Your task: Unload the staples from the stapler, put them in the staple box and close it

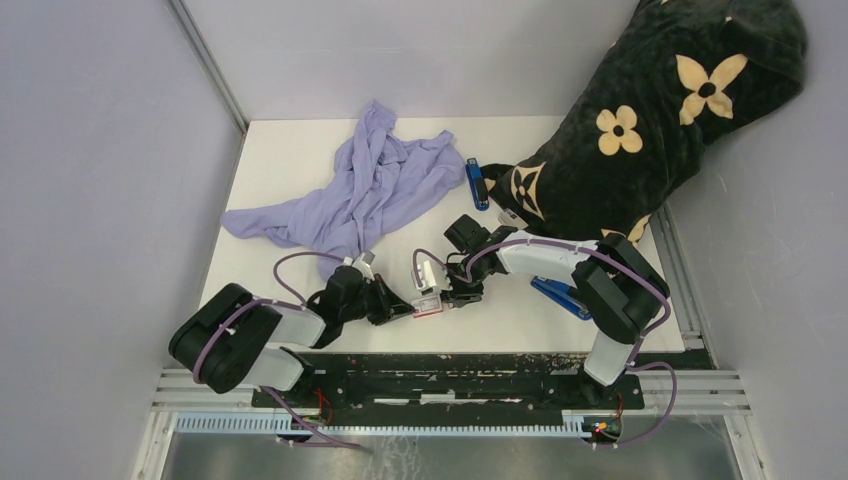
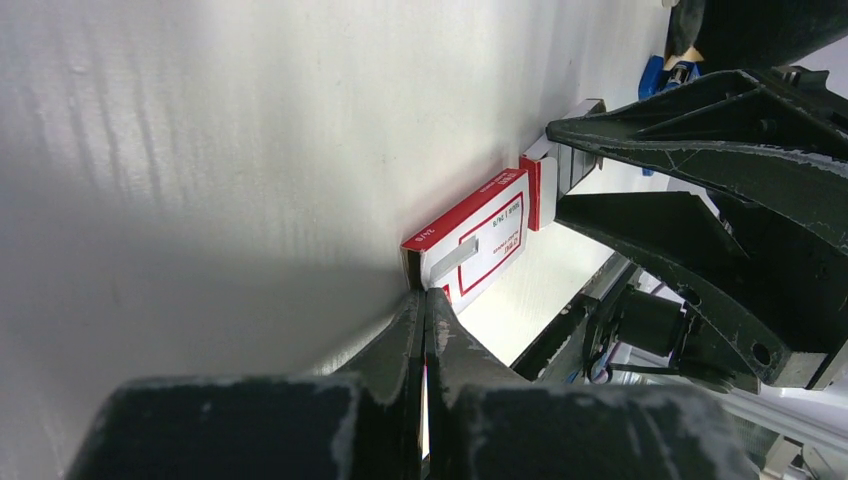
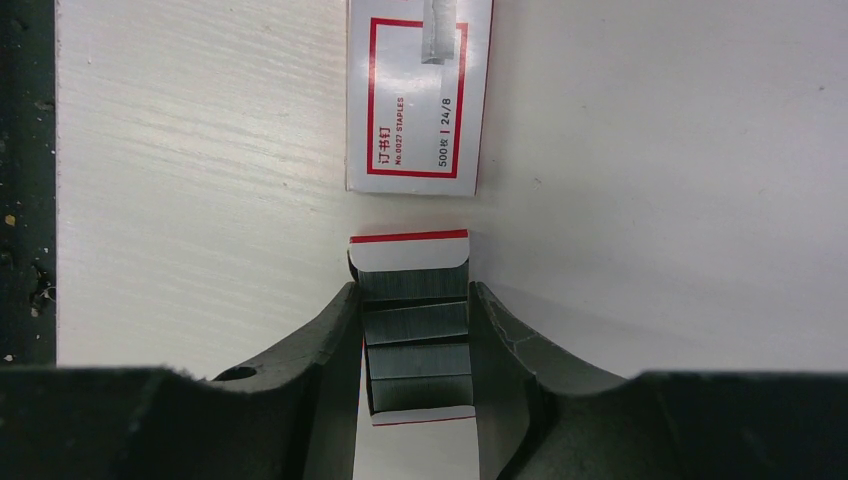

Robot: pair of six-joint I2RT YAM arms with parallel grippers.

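Note:
A white-and-red staple box (image 1: pixel 428 306) (image 2: pixel 488 246) (image 3: pixel 413 100) lies on the table between the grippers. My left gripper (image 1: pixel 407 311) is shut, its tips at the near end of that box. My right gripper is shut on a tray of grey staple strips (image 3: pixel 416 360) with white, red-edged end flaps, which sits just apart from the box, in line with it. In the top view the right gripper's tips are mostly hidden by its arm.
A blue stapler (image 1: pixel 477 185) lies at the back, another (image 1: pixel 560 300) right of the right gripper, under the right arm. A lilac cloth (image 1: pixel 380 180) covers the back left; a dark patterned cushion (image 1: pixel 640 90) fills the back right. The table's front edge is close below the grippers.

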